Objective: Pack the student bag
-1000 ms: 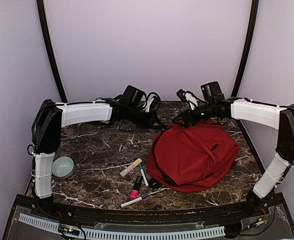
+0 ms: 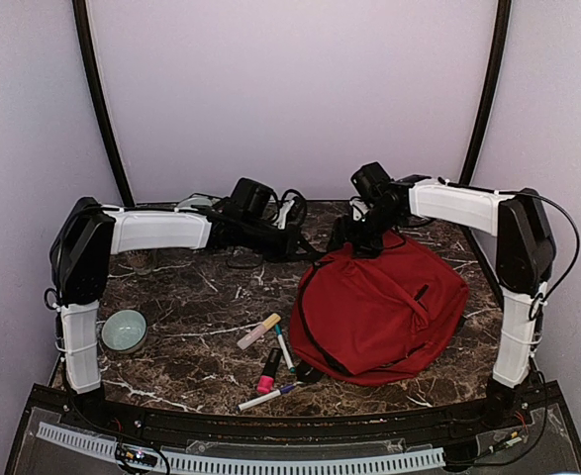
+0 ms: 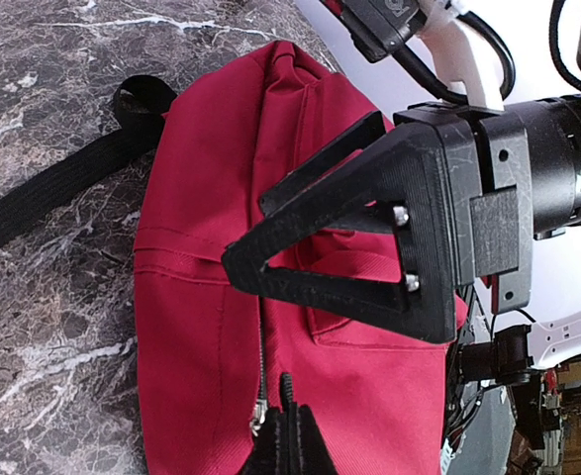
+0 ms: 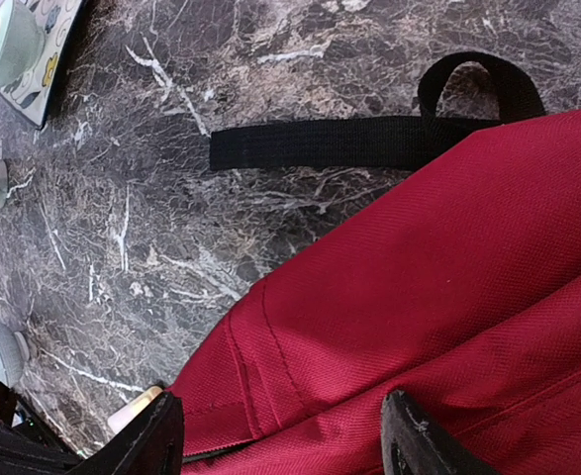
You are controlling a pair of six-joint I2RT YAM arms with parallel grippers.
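Note:
The red bag (image 2: 369, 317) lies on the right half of the marble table, its zipper (image 3: 260, 366) running along it in the left wrist view. My left gripper (image 2: 310, 255) is at the bag's upper left corner, shut, with its tips by the zipper pull (image 3: 258, 416). My right gripper (image 2: 354, 242) hangs over the bag's top edge just right of the left one, its fingers apart over red fabric (image 4: 409, 327) with nothing clearly between them. A black strap (image 4: 320, 143) with a loop lies beside the bag.
A highlighter (image 2: 258, 331), a teal-capped marker (image 2: 283, 346), a pink-black item (image 2: 268, 371) and a purple-capped marker (image 2: 265, 398) lie left of and below the bag. A bowl (image 2: 124, 331) sits at the left. The table's left middle is clear.
My right gripper has moved left toward the left gripper and over the bag's upper edge. The left gripper has shifted slightly; the bag looks nearly the same.

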